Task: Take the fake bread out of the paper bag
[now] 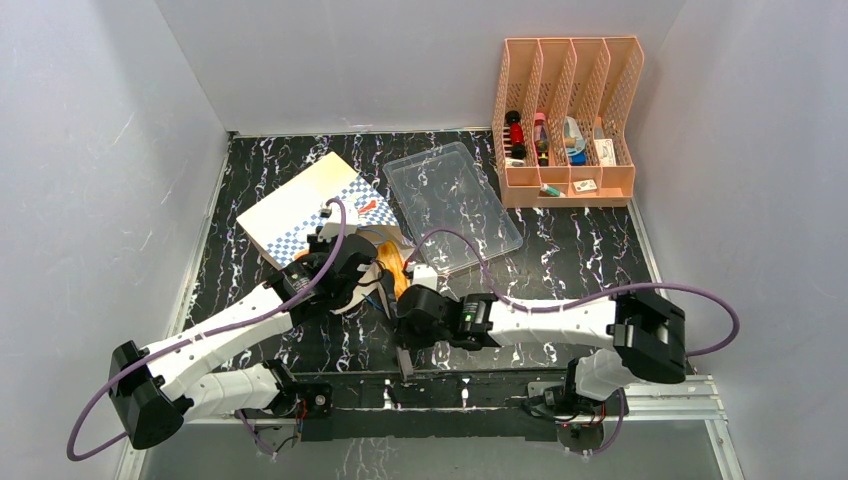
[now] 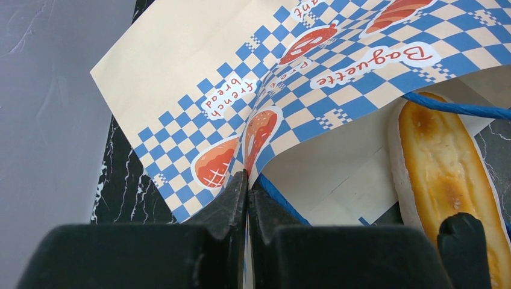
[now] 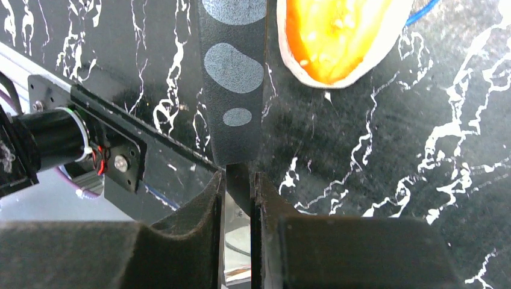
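Observation:
The paper bag point(image 2: 337, 90), blue-and-white checked with blue cord handles, lies at the back left with its mouth held up. My left gripper is shut on a pinched edge of it. A golden fake bread point(image 2: 443, 168) has its far end inside the mouth. Its near end, seen as bread point(image 3: 331, 42) in the right wrist view, rests on the marble table in front of the bag. My right gripper is shut on a dark tool point(image 3: 232, 90) with light grey spots and a shiny blade-like part. Its rounded end shows beside the bread in the left wrist view.
A clear plastic lid or tray point(image 1: 450, 205) lies right of the bag. At the back right stands an orange divided rack point(image 1: 570, 185) with small items. The two arms come close together in front of the bag. The table's right side is crossed by my right arm.

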